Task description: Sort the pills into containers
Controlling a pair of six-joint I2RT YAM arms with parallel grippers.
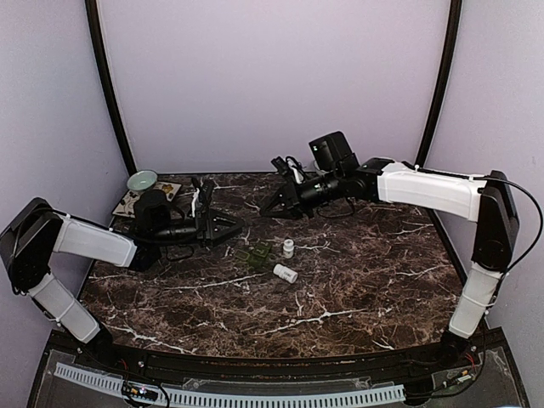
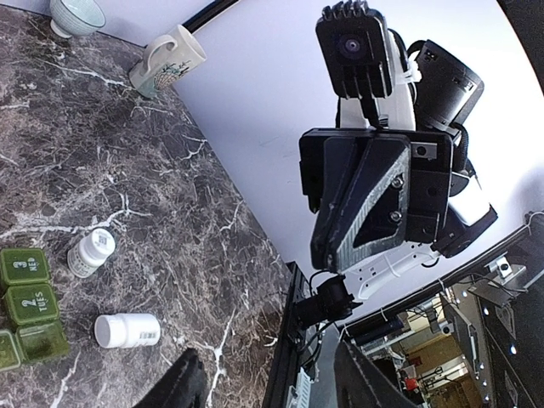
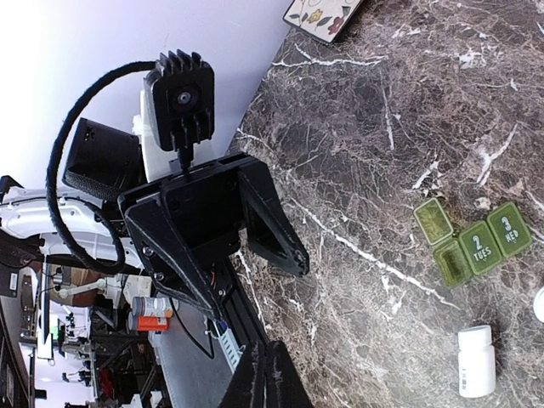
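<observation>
The green pill organizer point(image 3: 481, 246) lies on the dark marble table with one lid raised on its end compartment and the TUES and WED lids down. One white bottle point(image 1: 286, 273) is on its side near the organizer. Behind it a second white bottle point(image 1: 288, 248) stands upright. My right gripper is shut with nothing between its fingers, up in the air away from the lying bottle. My left gripper hangs open and empty, left of the organizer in the top view. No loose pills can be made out.
At the back left a pale bowl point(image 1: 142, 180) stands on a patterned tray point(image 1: 127, 204). A mug point(image 2: 167, 59) is at the table's far side. The front of the table is clear.
</observation>
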